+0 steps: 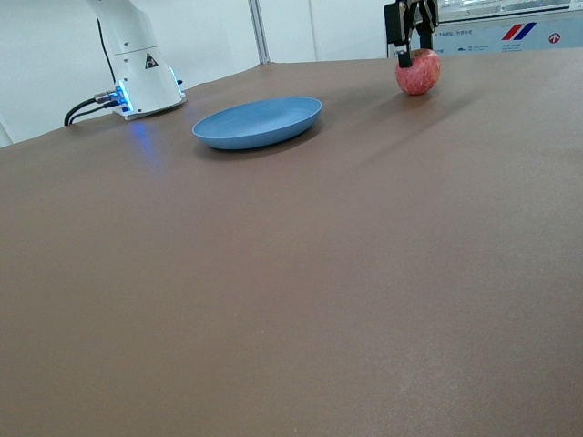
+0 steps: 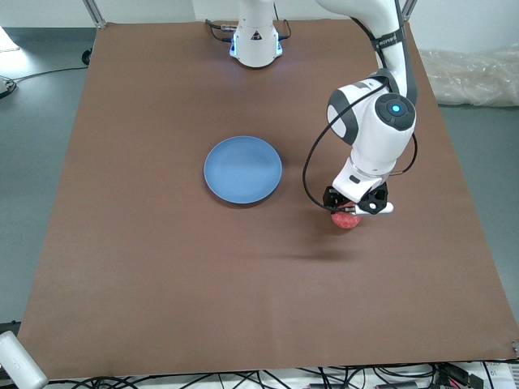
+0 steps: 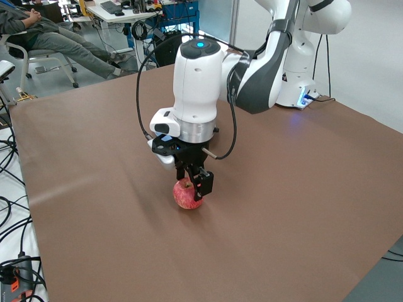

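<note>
A red apple [image 2: 345,220] rests on the brown table [image 2: 162,275], directly under my black gripper [image 3: 192,180]. In the top view the gripper's fingers reach down to the upper part of the apple [image 1: 418,75]; whether they grip it is unclear. The right view shows the apple [image 3: 186,198] partly behind a finger. A blue plate [image 2: 242,169] lies empty, left of the apple in the left view.
The white arm base [image 2: 255,40] stands at the table's back edge, with cables beside it. Most of the tabletop is bare. Cables and equipment line the table's near edge in the left view.
</note>
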